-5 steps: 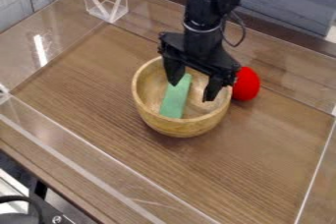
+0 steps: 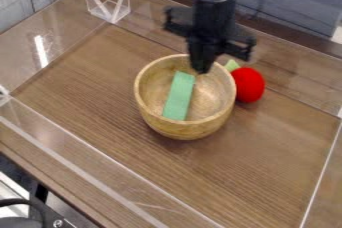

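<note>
A wooden bowl [image 2: 202, 112] stands near the middle of the table, holding a green block [image 2: 178, 97] in its left part. My gripper [image 2: 199, 24] is raised above and behind the bowl, blurred, its fingers apart; I see nothing clearly between them. A red round object [image 2: 249, 84] lies just right of the bowl, with a small pale green item [image 2: 231, 66] behind it.
A clear, V-shaped plastic item [image 2: 108, 2] stands at the back left. The wooden table [image 2: 80, 102] is clear to the left and front of the bowl.
My gripper has moved up and back from over the bowl. The green block remains in the bowl.
</note>
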